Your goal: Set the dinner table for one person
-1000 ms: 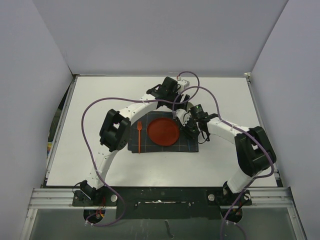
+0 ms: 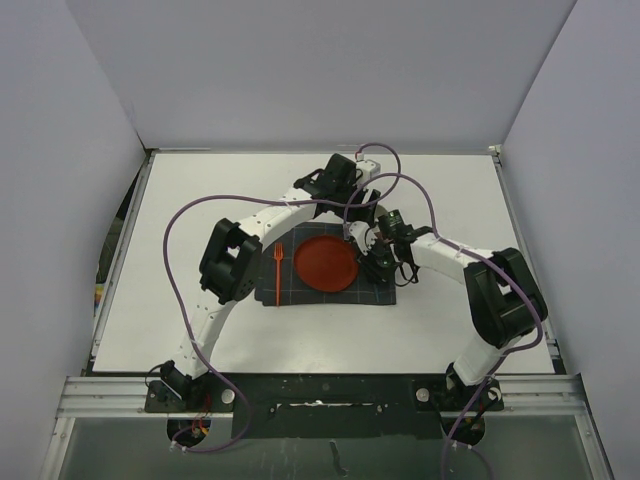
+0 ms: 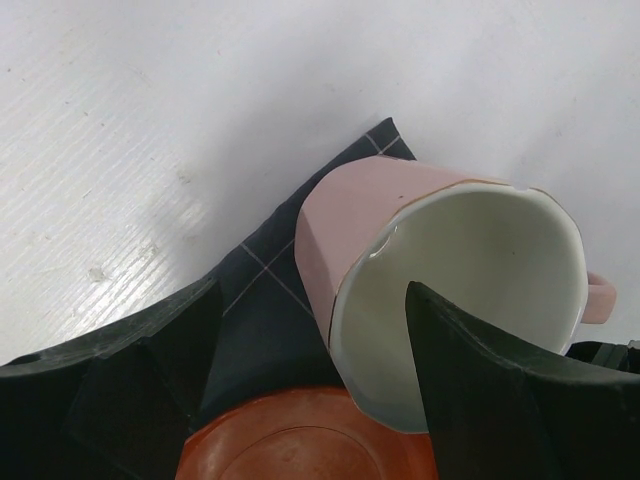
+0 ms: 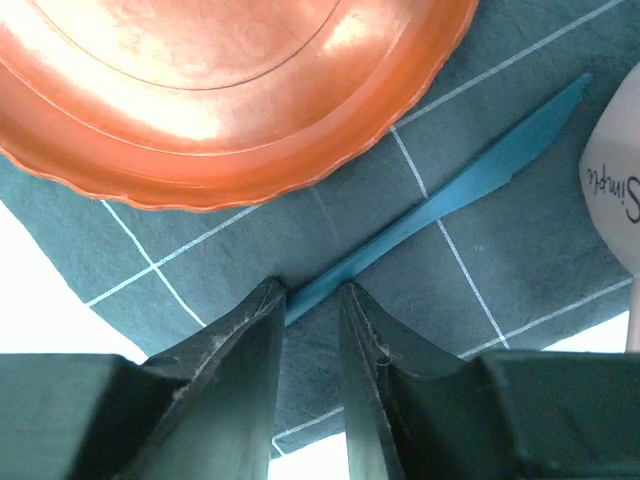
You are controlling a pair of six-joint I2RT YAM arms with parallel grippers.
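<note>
An orange plate [image 2: 325, 262] [image 4: 230, 90] lies on the dark grid placemat [image 2: 300, 297], with an orange fork [image 2: 278, 275] to its left. A blue knife [image 4: 475, 175] lies right of the plate, its handle end between the fingertips of my right gripper, which looks part open, close around it. A pink mug [image 3: 335, 230] sits at the placemat's far edge by the plate; my left gripper hangs over it, open, fingers either side of its near rim. In the top view both grippers largely hide the mug and knife.
The white table [image 2: 160, 250] is clear around the placemat on the left, front and far right. A pale printed surface [image 4: 610, 190], probably the mug, is at the right wrist view's edge. Both arms reach in close together over the placemat's right side.
My right gripper has shifted very slightly in the top view. The left arm looks still.
</note>
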